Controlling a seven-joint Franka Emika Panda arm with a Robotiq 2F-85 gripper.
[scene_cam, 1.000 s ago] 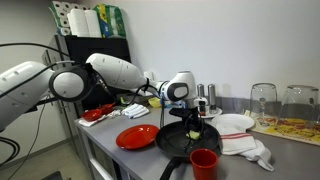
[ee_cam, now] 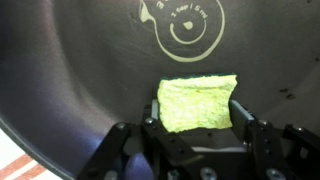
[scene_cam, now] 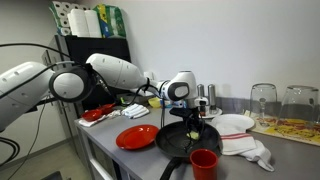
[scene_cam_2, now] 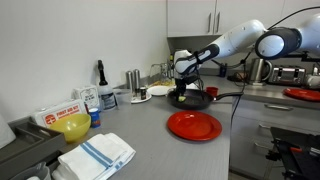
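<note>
Inside the black pan, low over its floor, is a yellow-green sponge with a dark underside edge. My gripper is shut on it, one finger on each side. In exterior view 1 the sponge shows as a small pale patch below the gripper. From exterior view 2 the pan is seen at the far end of the counter, the arm reaching in from the right. Whether the sponge touches the pan floor, I cannot tell.
A red mug stands close to the pan's front right. A red plate lies left of the pan. White cloth and a white plate are on the right, glass jars behind. Counter with a folded towel, a yellow bowl and other things on it extends nearer exterior view 2.
</note>
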